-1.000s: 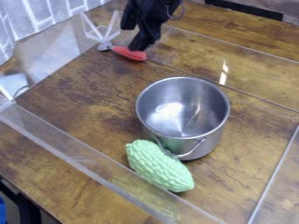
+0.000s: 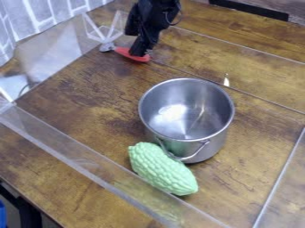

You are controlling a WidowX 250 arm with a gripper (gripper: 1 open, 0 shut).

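My black gripper (image 2: 143,46) is low at the back left, just over a red-handled utensil (image 2: 131,56) lying on the wooden table. Whether its fingers are open or shut on it is too small to tell. A steel pot (image 2: 186,120) stands in the middle right, and a pale green bumpy object (image 2: 162,168) lies in front of it.
Clear plastic walls (image 2: 95,169) border the work area at front and sides. The wooden table (image 2: 78,111) is bare directly left of the pot. A pale curtain hangs at the back left.
The gripper has moved down toward the red-handled utensil. The pot and green object have not moved.
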